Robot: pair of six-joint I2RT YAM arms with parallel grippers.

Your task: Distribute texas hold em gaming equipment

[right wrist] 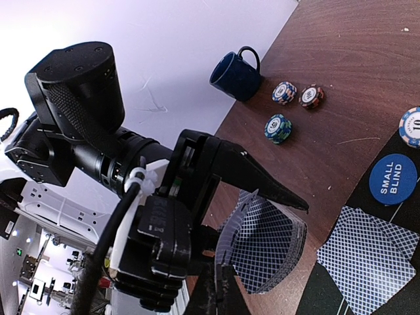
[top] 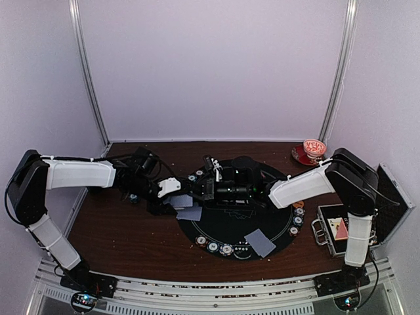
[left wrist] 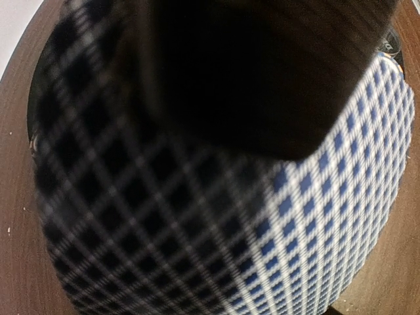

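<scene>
A deck of blue-checked cards [right wrist: 269, 246] sits between the fingers of my left gripper [top: 174, 197], above the left edge of the black mat [top: 223, 223]. In the left wrist view a card back [left wrist: 315, 230] fills most of the picture, partly behind a dark, blurred finger [left wrist: 243, 72]. My right gripper is shut on the edge of a single bent card [right wrist: 231, 236], which curves up against the deck's face. Two overlapping cards [right wrist: 367, 262] lie on the mat beside the blue small blind button [right wrist: 392, 178]. More cards [top: 260, 243] lie at the mat's front.
Chip stacks [top: 226, 249] line the mat's rim. A blue mug [right wrist: 237, 75] and small chip stacks [right wrist: 277, 128] stand left on the table. At the right are an open metal case [top: 335, 230] and a red-patterned cup [top: 314, 147]. The front left table is bare.
</scene>
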